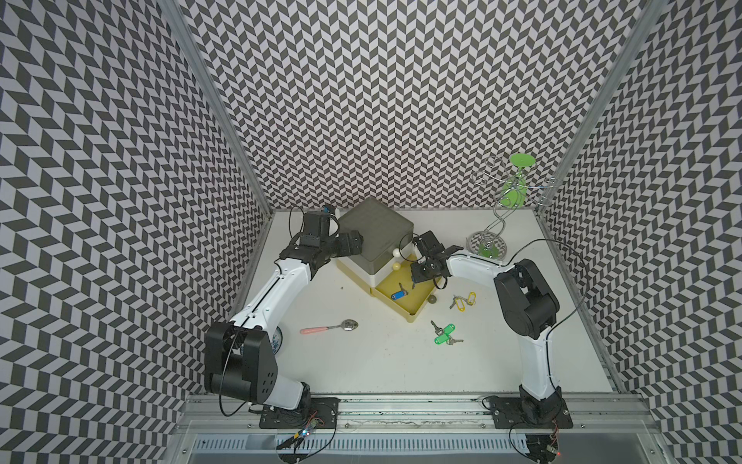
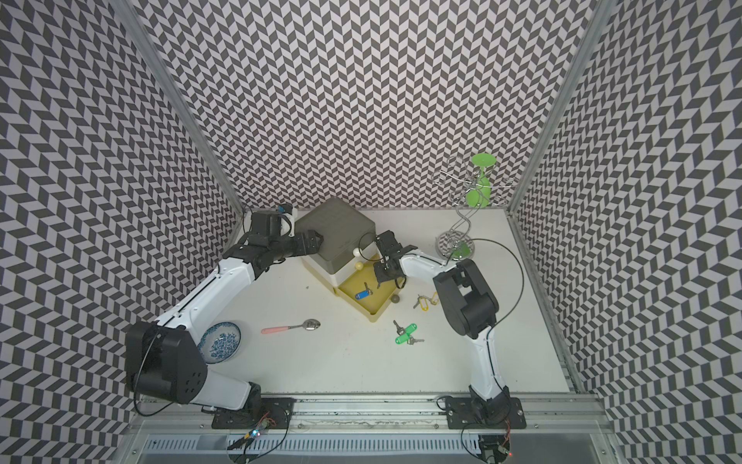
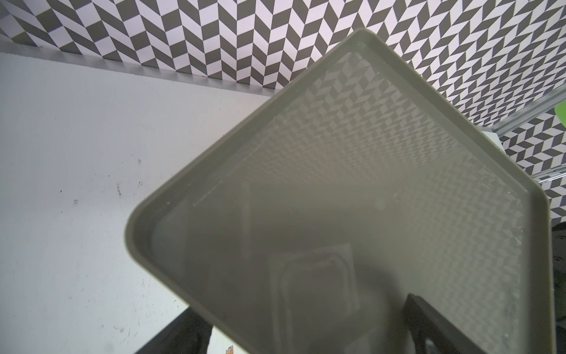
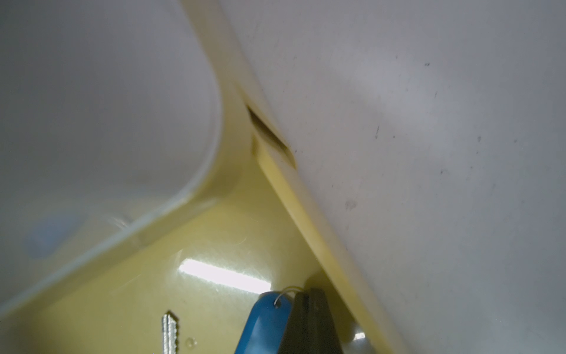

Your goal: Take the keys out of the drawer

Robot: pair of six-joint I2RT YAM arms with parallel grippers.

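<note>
A yellow drawer (image 1: pixel 409 312) stands pulled out of a white box with a grey top (image 1: pixel 376 232). Inside it, in the top left view, lies a blue-tagged key (image 1: pixel 399 294). My right gripper is down in the drawer, its fingers shut. Right against them in the right wrist view are a blue tag (image 4: pixel 263 327) and its wire ring; whether the ring is caught between the tips cannot be told. A bare key blade (image 4: pixel 169 333) lies to their left. My left gripper is at the box's left side, fingers wide apart, with the box between and beneath them.
Green-tagged keys (image 1: pixel 444 335) and yellow-tagged keys (image 1: pixel 462 301) lie on the table right of the drawer. A pink-handled spoon (image 1: pixel 328 328) and a blue patterned bowl (image 2: pixel 219 342) are left. A wire stand (image 1: pixel 488 245) is back right. The front table middle is clear.
</note>
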